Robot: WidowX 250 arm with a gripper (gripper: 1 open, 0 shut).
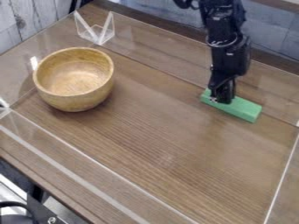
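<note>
A black robot arm reaches down from the top, its gripper (218, 94) low over the left end of a mint-green rectangular block (237, 108) on the right side of the wooden table. The fingertips are at or just above the block's upper surface; whether they touch it is unclear. The gripper looks shut, with nothing seen between its fingers.
A round tan wooden bowl (73, 79) sits on the left. A clear V-shaped acrylic stand (91, 26) stands at the back left. The middle and front of the table (152, 166) are clear.
</note>
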